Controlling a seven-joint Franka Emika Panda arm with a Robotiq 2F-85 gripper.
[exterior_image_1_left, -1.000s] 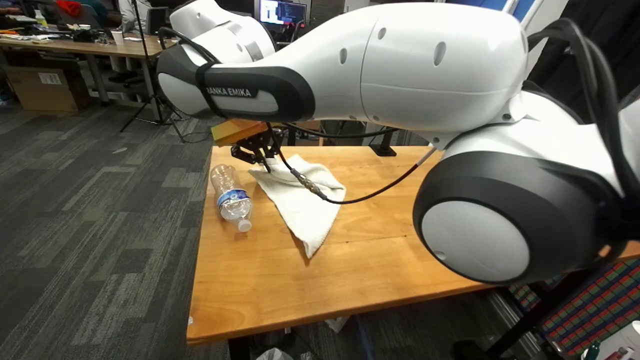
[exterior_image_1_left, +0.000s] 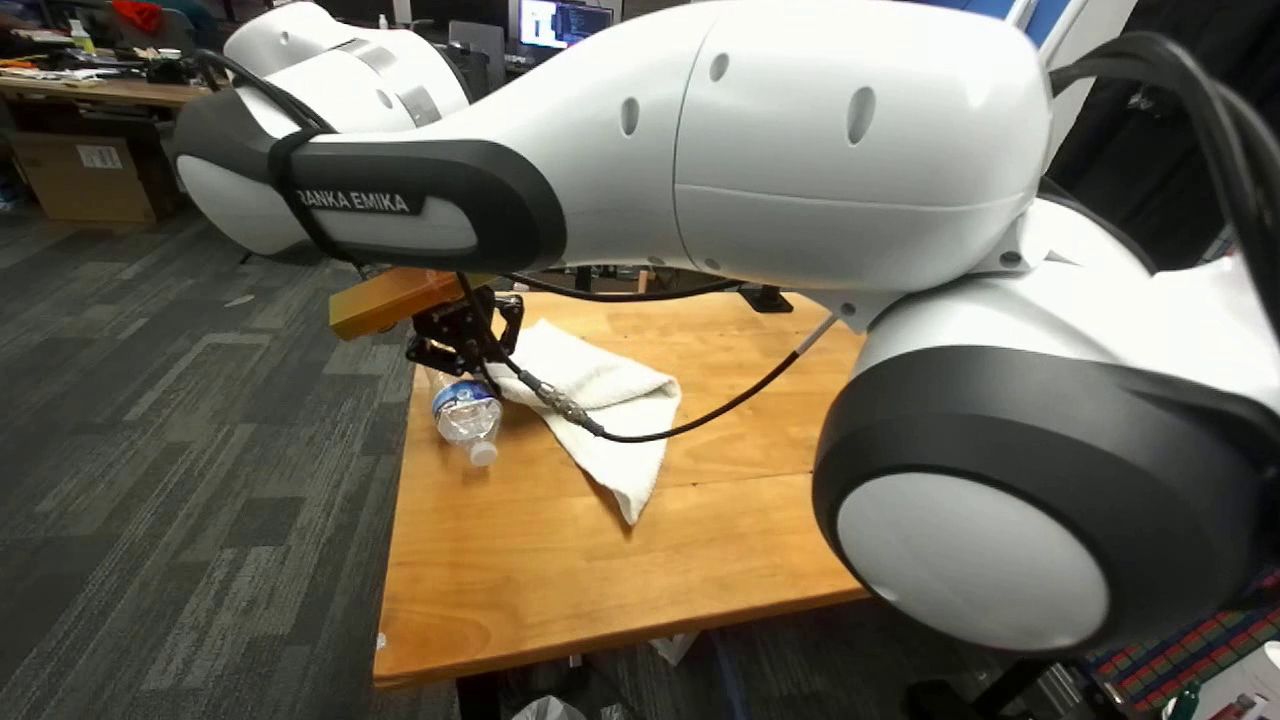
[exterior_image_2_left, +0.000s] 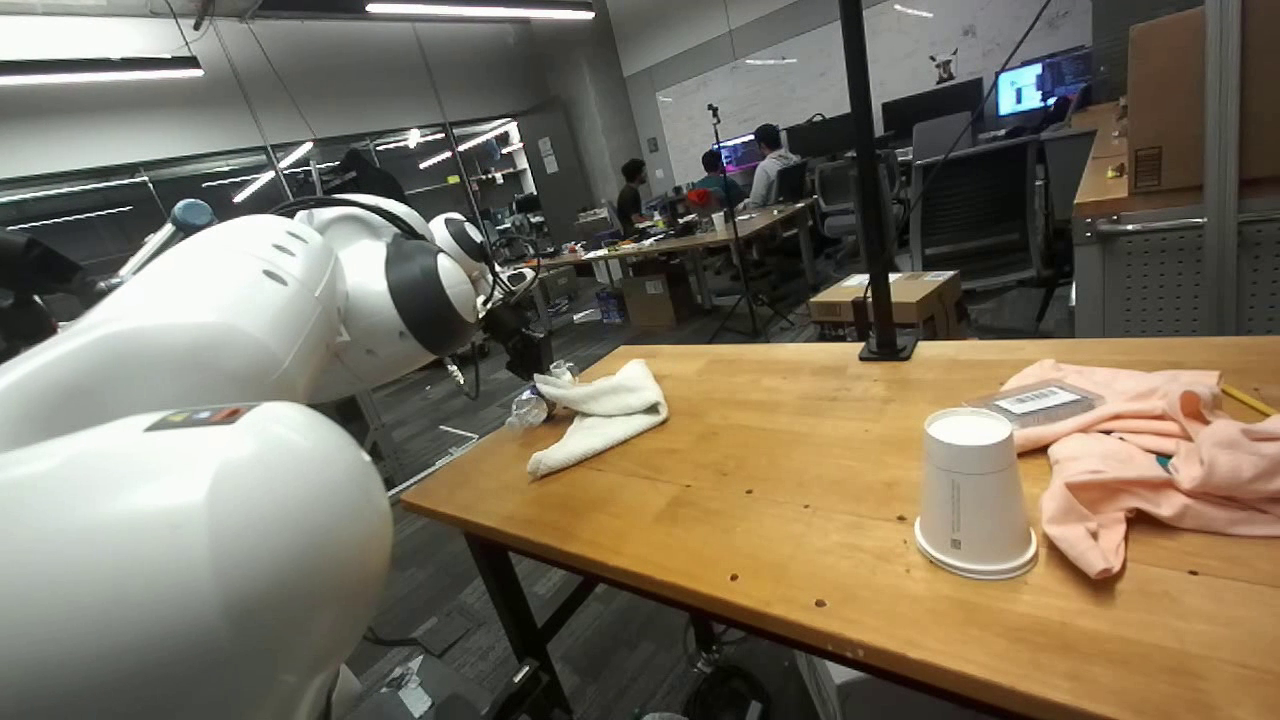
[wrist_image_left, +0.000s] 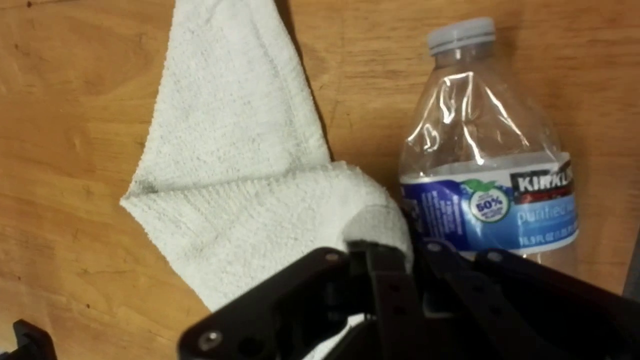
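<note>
A white towel (wrist_image_left: 240, 144) lies partly folded on the wooden table, one end pulled up to my gripper. The black fingers (wrist_image_left: 393, 288) are shut on that end, and its fold bulges just ahead of them. Right beside the fingers, a clear plastic bottle (wrist_image_left: 480, 120) with a blue label lies on its side; its lower part is hidden under the gripper. In exterior view 1 the gripper (exterior_image_1_left: 474, 342) hangs over the table's left edge area, with the bottle (exterior_image_1_left: 468, 414) below it and the towel (exterior_image_1_left: 588, 384) stretching to the right.
Past the table's left side there is only floor. Exterior view 2 has an upturned white cup (exterior_image_2_left: 974, 492), a pink cloth (exterior_image_2_left: 1128, 468) and a flat clear case (exterior_image_2_left: 1038, 402) at the right. The middle of the table (exterior_image_2_left: 768, 444) is bare.
My gripper has moved left and lower, from above the towel to over the bottle. The towel's held end has come along toward the bottle, partly folding the towel.
</note>
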